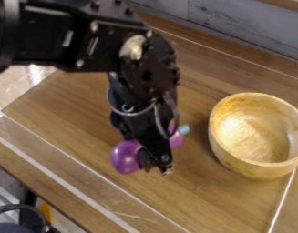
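My black gripper (151, 146) hangs over the middle of the wooden table (78, 136), its fingers shut on a purple object (126, 158). The object is rounded at its left end, with a small light-blue tip showing at its right. The gripper hides much of its middle. A large wooden bowl (256, 136) stands to the right, apart from the object.
A grey wall (236, 32) runs along the back. The front and left of the tabletop are mostly clear. Some metal and cable clutter sits beyond the table's lower-left edge.
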